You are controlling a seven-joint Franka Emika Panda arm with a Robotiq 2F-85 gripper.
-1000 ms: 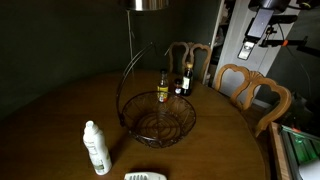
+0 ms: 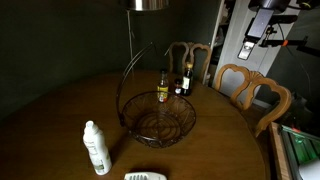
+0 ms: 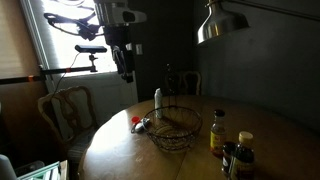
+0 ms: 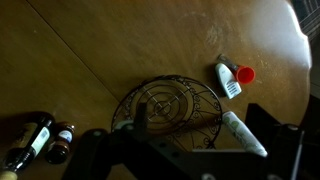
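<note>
A round black wire basket with a tall handle stands on the wooden table, empty as far as I can see. My gripper hangs high above the table, well clear of everything on it. In the wrist view, the two dark fingers of the gripper are spread wide apart over the basket, with nothing held between them. A white bottle is upright to the basket's near left. Close to the front edge of exterior view 1 lies a white perforated utensil; the wrist view shows a red object beside it.
Behind the basket stand a yellow-labelled bottle, a small dark jar and a dark bottle. A metal lamp hangs over the table. Wooden chairs line its edge. Bare tabletop lies right of the basket.
</note>
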